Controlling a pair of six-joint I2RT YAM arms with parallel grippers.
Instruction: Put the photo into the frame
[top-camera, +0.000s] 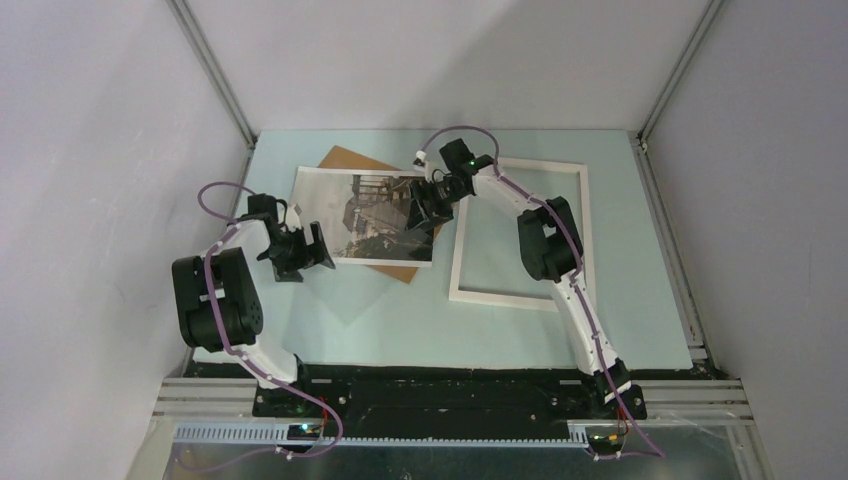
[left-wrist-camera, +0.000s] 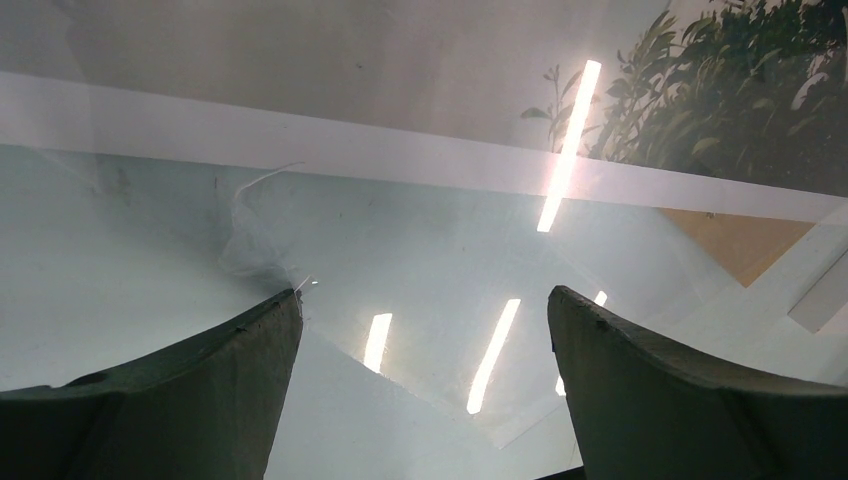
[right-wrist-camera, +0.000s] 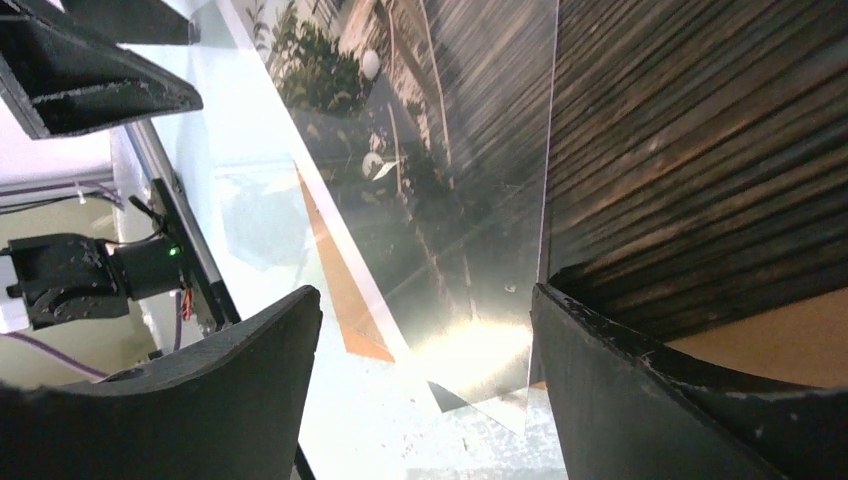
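Note:
The photo (top-camera: 360, 215) lies on a brown board (top-camera: 400, 272), with a clear sheet (left-wrist-camera: 430, 380) over the photo and the table in front of it. My left gripper (top-camera: 305, 250) is open over the photo's lower-left edge; in the left wrist view its fingers (left-wrist-camera: 650, 390) are wide apart with only sheet and table below. My right gripper (top-camera: 425, 210) is low at the photo's right end; its fingers (right-wrist-camera: 230, 380) stand apart, one beside a thin clear edge over the photo. The white frame (top-camera: 505, 299) lies to the right, partly under the right arm.
Pale table (top-camera: 640, 280) is free right of the frame and along the front between the arms. Walls (top-camera: 110, 150) bound the table at left, right and back.

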